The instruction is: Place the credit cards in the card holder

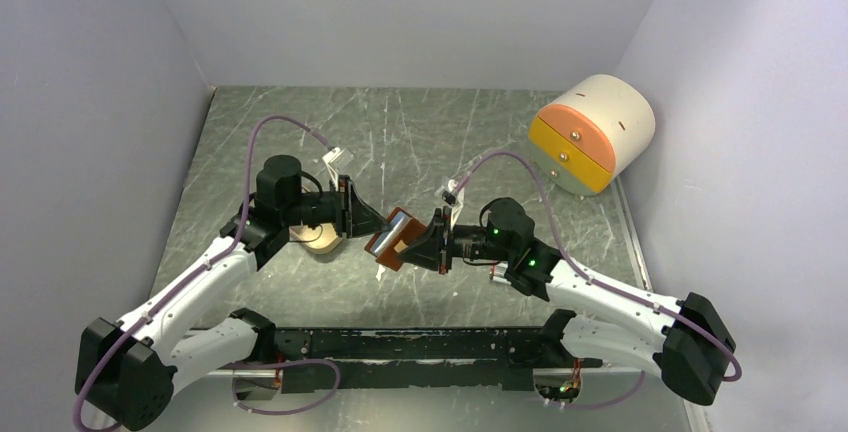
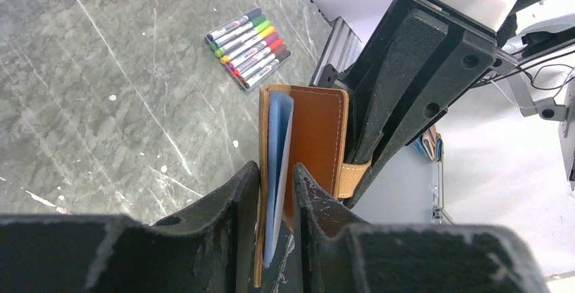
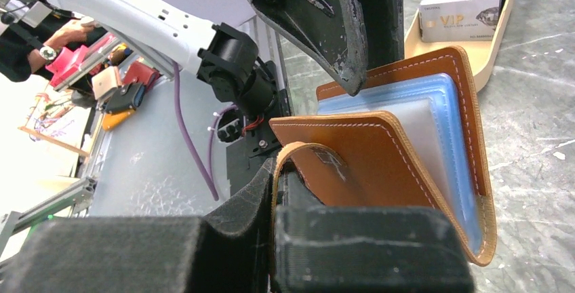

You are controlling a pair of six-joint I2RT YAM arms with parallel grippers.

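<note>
The brown leather card holder hangs spread open between both grippers, above the table. A translucent blue sleeve lines its inside; in the left wrist view the sleeve stands beside one cover. My left gripper is part open, its fingers on either side of that cover's edge and the sleeve, with a gap beside the sleeve. My right gripper is shut on the holder's thin leather strap. A stack of cards, a "VIP" card in front, stands in a cream tray on the table.
Several coloured markers lie in a row on the table. A cream cabinet with coloured drawers stands at the back right. The back middle of the marble table is clear.
</note>
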